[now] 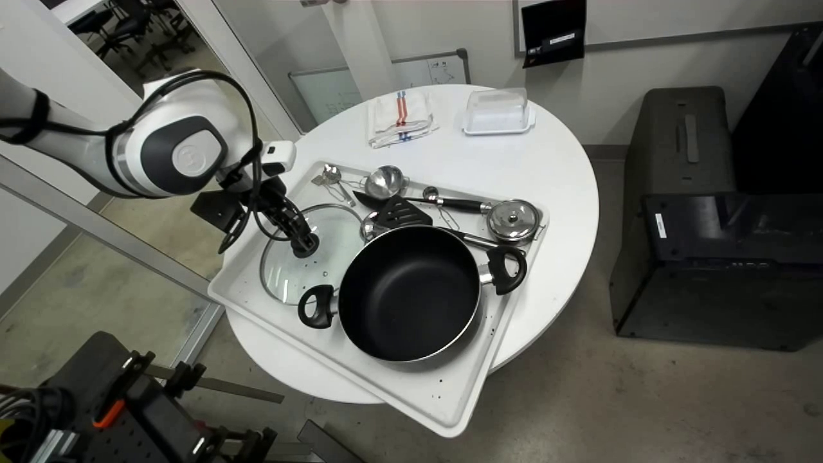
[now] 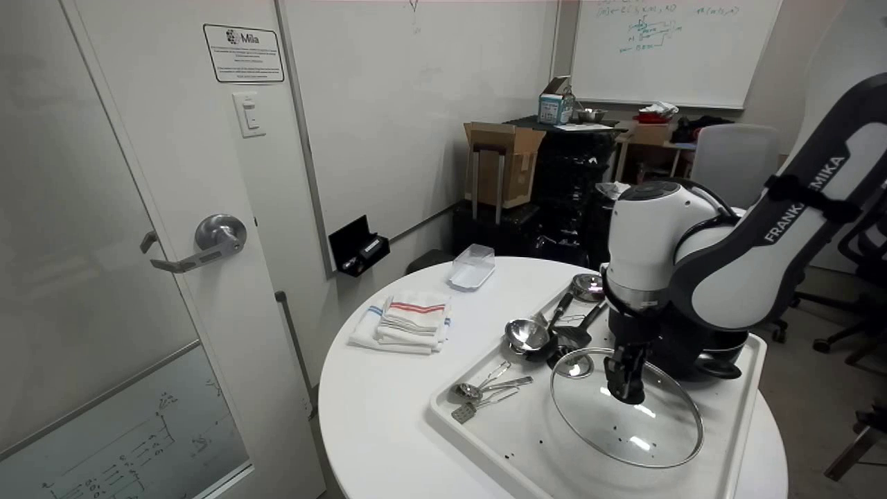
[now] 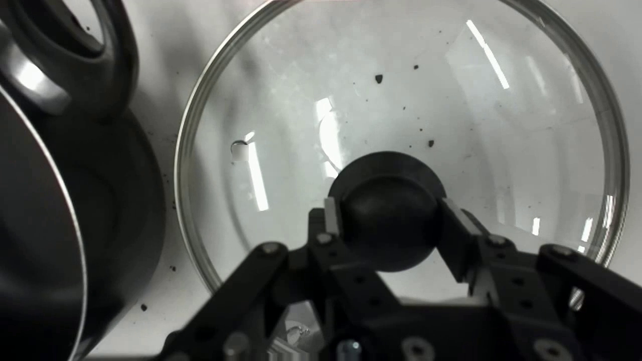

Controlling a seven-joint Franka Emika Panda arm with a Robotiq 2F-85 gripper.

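My gripper is shut on the round black knob (image 3: 388, 234) of a clear glass lid (image 3: 289, 120) with a metal rim. In exterior view 1 the lid (image 1: 339, 231) is at the left of the white tray, just beside the black pot (image 1: 409, 293), which is empty. Exterior view 2 shows the lid (image 2: 582, 416) somewhat tilted under the gripper (image 2: 625, 387); how far it stands off the tray I cannot tell. Most of the pot is hidden behind the arm there, with one black handle (image 2: 719, 367) showing.
The white tray (image 1: 254, 297) also bears several metal utensils, a black slotted spatula (image 1: 402, 213) and a small steel lid (image 1: 514, 220). Folded towels (image 1: 401, 117) and a clear container (image 1: 498, 112) sit at the table's back. Between them and the tray the table is bare.
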